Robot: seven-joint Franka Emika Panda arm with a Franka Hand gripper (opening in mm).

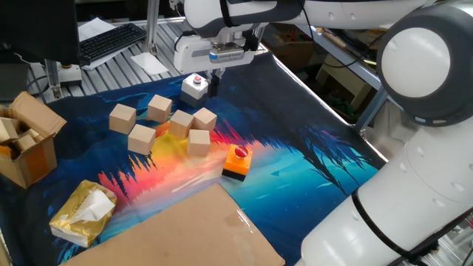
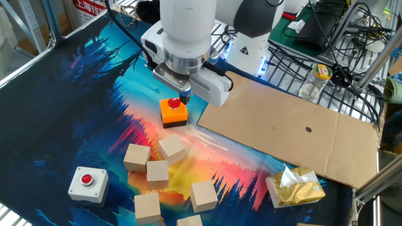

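Note:
My gripper (image 1: 214,83) hangs in the air beneath the arm. In exterior view 1 its dark fingertips appear just right of a white box with a red button (image 1: 194,89). In exterior view 2 the gripper (image 2: 184,99) overlaps the edge of an orange box with a red button (image 2: 174,115). The fingertips look closed together, with nothing visible between them. Several plain wooden cubes (image 1: 141,139) lie loosely grouped mid-table, one of them a light cube (image 2: 157,175) near the orange box.
A brown cardboard sheet (image 2: 276,125) covers one side of the mat. A gold tissue pack (image 1: 83,214) and an open carton (image 1: 33,155) with blocks inside stand at the left in exterior view 1. Bare mat (image 2: 50,119) stretches beyond the cubes.

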